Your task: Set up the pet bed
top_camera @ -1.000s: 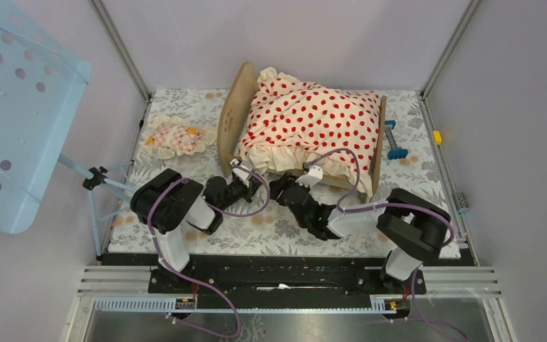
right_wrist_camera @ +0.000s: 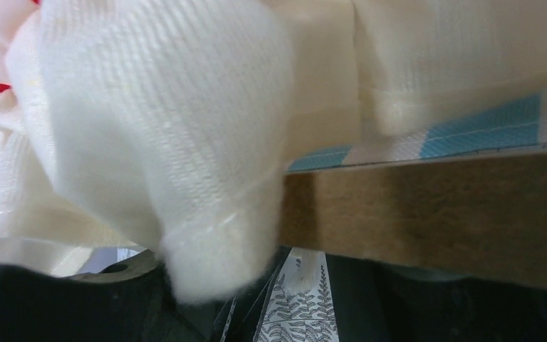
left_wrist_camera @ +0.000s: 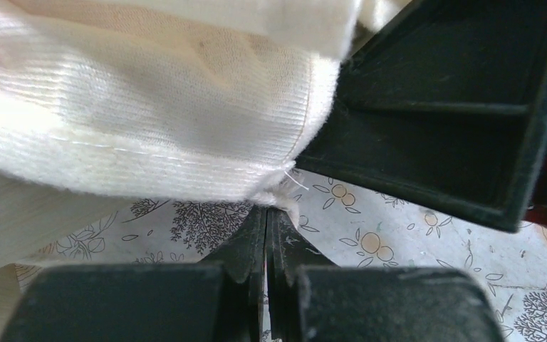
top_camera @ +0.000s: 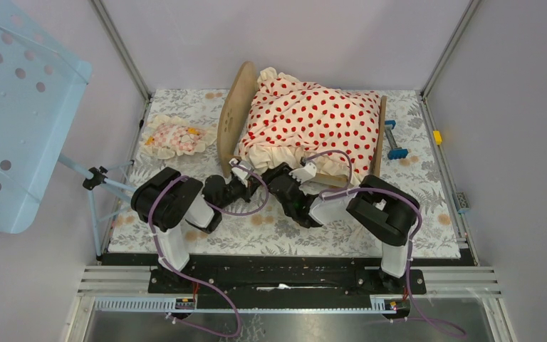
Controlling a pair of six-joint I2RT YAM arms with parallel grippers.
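The wooden bed frame (top_camera: 239, 96) holds a polka-dot cover (top_camera: 313, 125) whose cream frill (top_camera: 271, 158) hangs over the front rail (right_wrist_camera: 427, 214). My left gripper is shut at the frame's front left corner, its tips at the edge of the cream fabric (left_wrist_camera: 149, 121); whether cloth is pinched between them is hard to tell. My right gripper (top_camera: 280, 173) is just to its right, open under the front rail, with a fold of cream cloth (right_wrist_camera: 214, 178) hanging over it.
A small frilly pillow (top_camera: 174, 137) lies at the left. A blue tool (top_camera: 397, 153) lies right of the frame. Floor along the frame's front is mostly taken by my arms. A light-blue panel (top_camera: 21, 114) stands at the far left.
My right arm has moved forward and left, bringing its gripper up against the front rail and the cloth. The left arm and bed look unchanged.
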